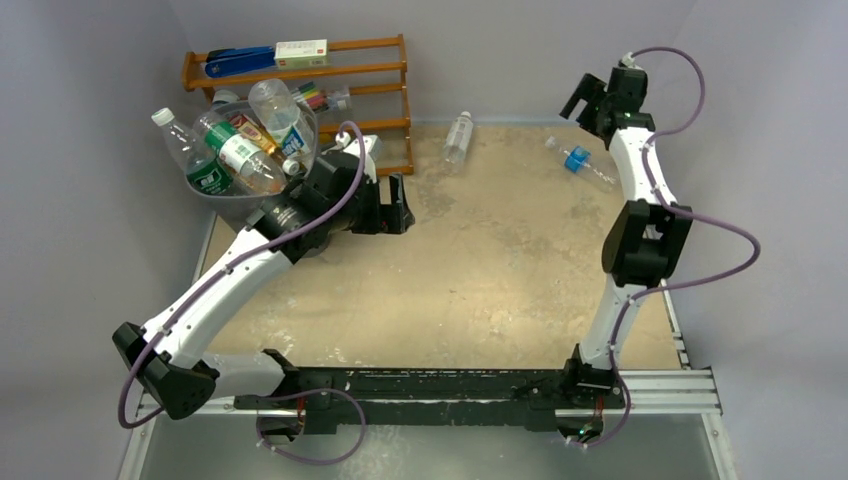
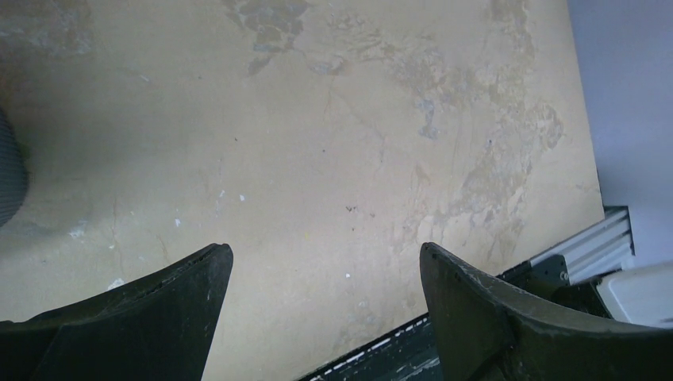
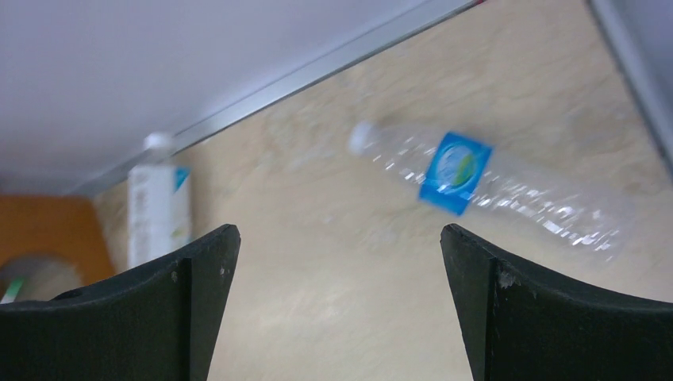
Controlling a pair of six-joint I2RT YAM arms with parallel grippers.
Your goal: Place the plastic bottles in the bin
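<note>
A grey bin (image 1: 228,210) at the back left is packed with plastic bottles. My left gripper (image 1: 390,210) is beside it, over the table; in the left wrist view its fingers are apart with nothing between. My right gripper (image 1: 585,100) is at the back right, open and empty, above a clear bottle with a blue label (image 1: 577,160), which lies on the table and shows blurred in the right wrist view (image 3: 524,190). Another clear bottle (image 1: 457,142) lies near the back wall, left of that one.
A wooden rack (image 1: 390,128) with boxes and small items stands behind the bin against the back wall. The table (image 1: 450,270) is bare in the middle and front. Walls close in on both sides.
</note>
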